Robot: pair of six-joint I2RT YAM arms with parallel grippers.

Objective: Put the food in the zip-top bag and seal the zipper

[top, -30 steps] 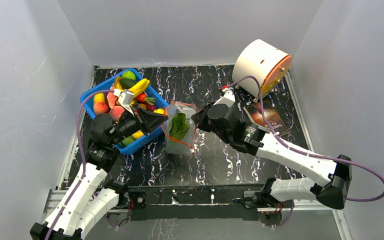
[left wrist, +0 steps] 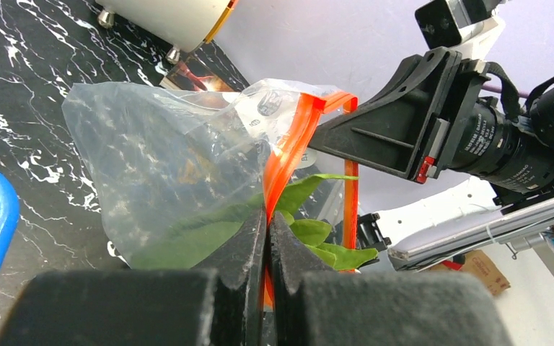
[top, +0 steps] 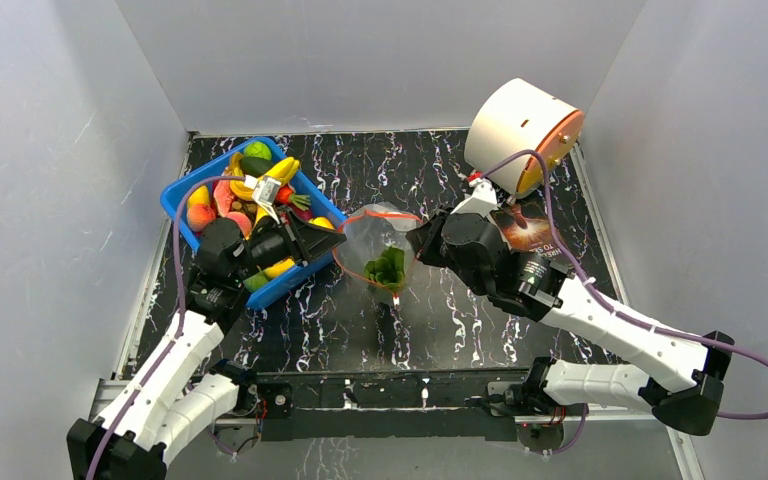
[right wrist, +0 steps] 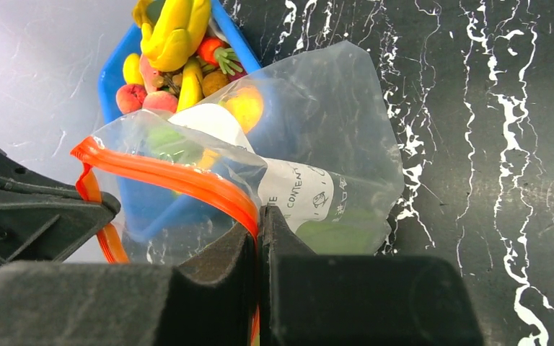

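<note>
A clear zip bag [top: 368, 240] with an orange zipper hangs between my two grippers, green leafy food [top: 385, 265] low inside it. My left gripper [top: 338, 236] is shut on the zipper edge at one side; in the left wrist view the orange strip [left wrist: 292, 144] runs down between its fingertips. My right gripper [top: 415, 240] is shut on the opposite edge, the strip [right wrist: 187, 180] entering its fingers in the right wrist view. The mouth between them stands open.
A blue bin [top: 172, 197] of toy fruit and vegetables sits at the left, beside the left arm. A white cylinder [top: 510, 130] and a book [top: 530, 228] lie at the back right. The front middle of the table is clear.
Both grippers have moved rightward, the right one more, so the bag is stretched wider. The leaves have shifted down and right.
</note>
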